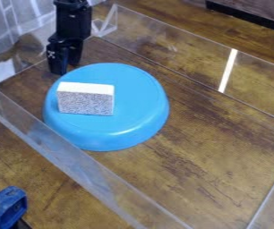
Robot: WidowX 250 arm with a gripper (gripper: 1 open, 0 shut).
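Observation:
A blue round dish (pixel 127 125), seemingly upside down, sits on the wooden table. On its left part rests a white speckled rectangular block (pixel 86 98). The black gripper (pixel 58 63) hangs at the upper left, just behind and left of the dish, apart from the block; its fingers are too dark and small to tell whether they are open or shut.
Clear plastic walls border the work area, with one along the lower left (pixel 91 183). The wooden table to the right of the dish is bare. A blue object (pixel 2 207) lies outside at the bottom left.

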